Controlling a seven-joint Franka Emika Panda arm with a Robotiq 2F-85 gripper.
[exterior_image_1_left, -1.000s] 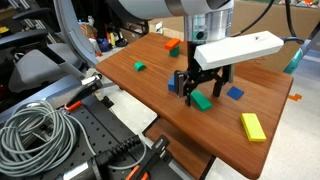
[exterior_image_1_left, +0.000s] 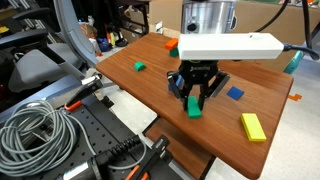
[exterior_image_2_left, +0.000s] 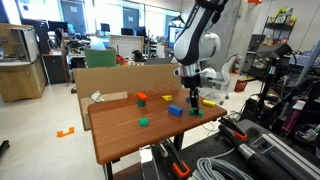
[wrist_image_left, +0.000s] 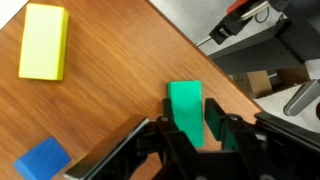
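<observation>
A green block (exterior_image_1_left: 194, 107) sits low between the fingers of my gripper (exterior_image_1_left: 194, 98), which is shut on it. It lies roughly flat at the tabletop. From the wrist view, the block (wrist_image_left: 186, 105) shows its long green face, with the dark fingers (wrist_image_left: 225, 128) on either side of its near end. My gripper is over the front part of the wooden table (exterior_image_1_left: 222, 150).
Right of the gripper lie a yellow block (exterior_image_1_left: 253, 127) and a flat blue block (exterior_image_1_left: 236, 93). Another green block (exterior_image_1_left: 139, 66) is toward the left, and a red block (exterior_image_1_left: 171, 43) stands farther back. The table's front edge drops off close by, beside coiled cable (exterior_image_1_left: 40, 140).
My gripper and the green block have shifted left and toward the table's front edge. The block lay more aslant a second ago and now points more directly toward the front.
</observation>
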